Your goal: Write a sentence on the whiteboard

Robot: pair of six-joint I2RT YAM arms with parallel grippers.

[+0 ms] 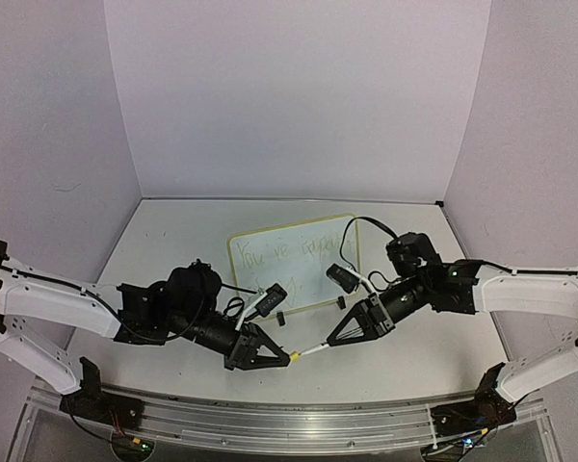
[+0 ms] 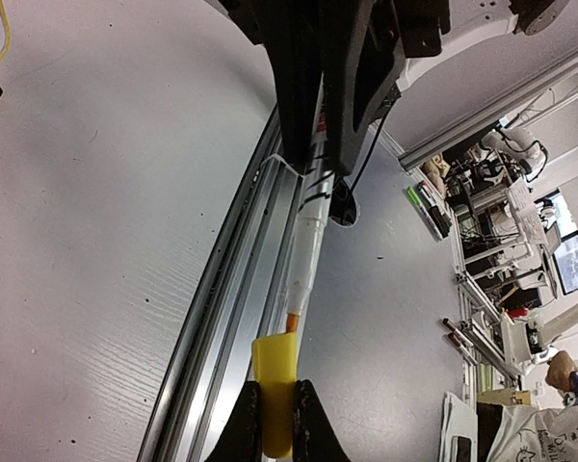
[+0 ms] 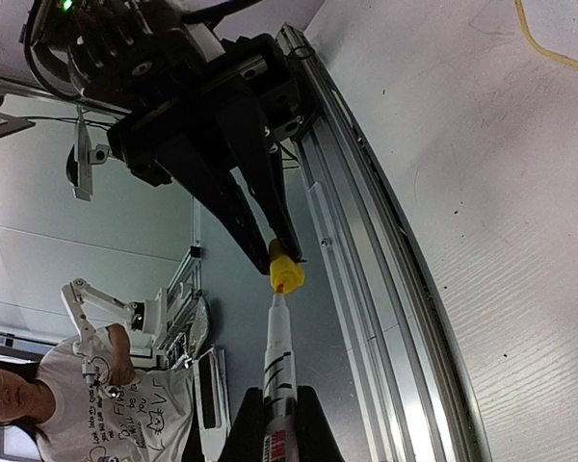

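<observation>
In the left wrist view, my left gripper is shut on a yellow cap [image 2: 275, 371]. Opposite it, my right gripper is shut on a white marker [image 3: 279, 346] with dark and red markings. The marker's orange tip [image 2: 292, 322] is at the mouth of the cap, still visible outside it; whether they touch I cannot tell. From above, cap and marker line up between both grippers, in front of the whiteboard [image 1: 299, 289]. Yellowish handwriting starting "You're" runs across the board; a second line is mostly hidden by the arms.
The yellow-framed board lies on a pale table [image 1: 183, 231] with free room at its left. A metal rail [image 1: 289, 423] runs along the front edge. Beyond it, a person [image 3: 96, 395] shows in the right wrist view.
</observation>
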